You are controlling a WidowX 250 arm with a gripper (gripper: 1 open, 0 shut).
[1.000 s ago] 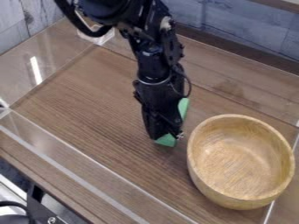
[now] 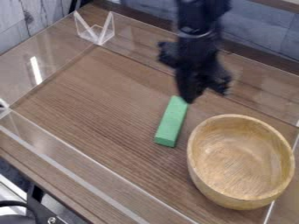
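A green rectangular block [image 2: 172, 121] lies flat on the wooden table, just left of a wide tan bowl [image 2: 239, 161]. My gripper [image 2: 193, 90] is raised above and behind the block, blurred, with nothing visible between its fingers; it looks shut, apart from the block.
The left and front of the wooden table [image 2: 82, 114] are clear. A small white wire-like object [image 2: 96, 31] stands at the back left. A blue-grey board edge runs along the back right.
My gripper has moved up and back, away from the green block, which is now uncovered. The bowl has not moved.
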